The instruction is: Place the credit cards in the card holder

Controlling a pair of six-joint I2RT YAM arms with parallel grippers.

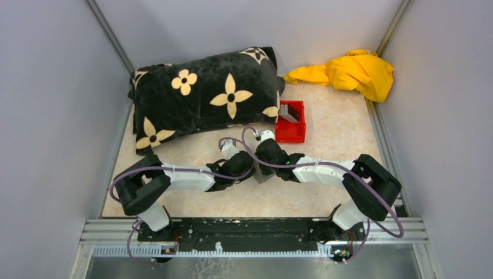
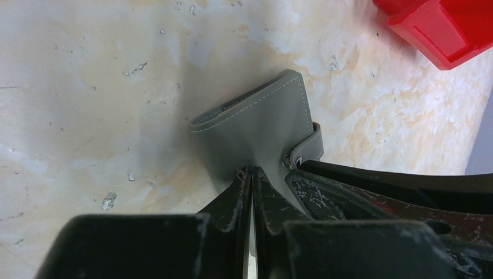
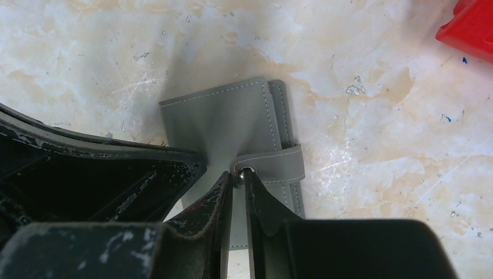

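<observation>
The card holder is a grey folded wallet (image 3: 221, 128) with white stitching, lying closed on the table between my grippers. Its strap (image 3: 273, 165) comes over the right edge and ends in a metal snap. My right gripper is at the snap, its fingertips slightly apart; the strap's end sits by them, and I cannot tell whether they touch it. In the left wrist view, my left gripper is shut over the holder's face (image 2: 256, 133), with nothing visible between its fingers. No card shows clearly; whether the holder contains any is hidden.
A red box (image 1: 290, 138) behind the right gripper contains a grey and dark item (image 1: 289, 113). A dark flowered cushion (image 1: 203, 96) fills the back left; yellow cloth (image 1: 360, 75) lies at the back right. Both arms crowd together over the holder.
</observation>
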